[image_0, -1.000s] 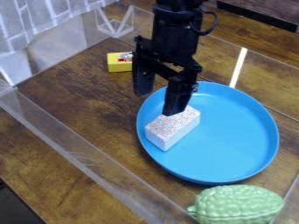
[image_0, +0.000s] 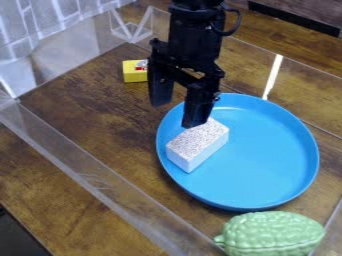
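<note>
My black gripper (image_0: 181, 98) hangs over the upper-left part of a blue plate (image_0: 261, 170), its fingers open and pointing down, with nothing seen between them. A white speckled block (image_0: 197, 146) lies on the plate below the gripper.
A yellow box (image_0: 135, 71) lies behind the gripper on the wooden table (image_0: 80, 120). A green bumpy vegetable (image_0: 267, 233) is at the front right. Clear plastic walls edge the area; the table left of the plate is bare.
My gripper has risen slightly, a little farther above the white block. The objects on the table have not visibly moved.
</note>
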